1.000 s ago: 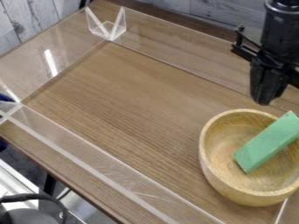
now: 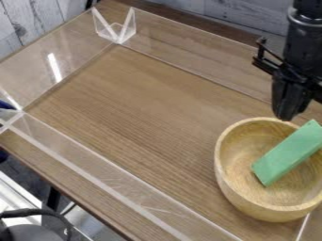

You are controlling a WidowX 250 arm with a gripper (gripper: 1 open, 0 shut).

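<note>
My gripper [image 2: 285, 105] reaches down from the top right, black, with its narrow tip shut and nothing visible between the fingers. It hangs just above the back rim of a round tan bowl [image 2: 236, 181] at the lower right. A green block [image 2: 283, 155] lies tilted inside the bowl, its upper end resting toward the right rim.
The wooden table [image 2: 126, 113] is clear across the middle and left. Clear plastic guards line its edges, with a bracket [image 2: 115, 28] at the back left. A black cable runs at the lower left, beyond the edge.
The gripper has shifted slightly downward over the last second. The bowl and green block look unmoved.
</note>
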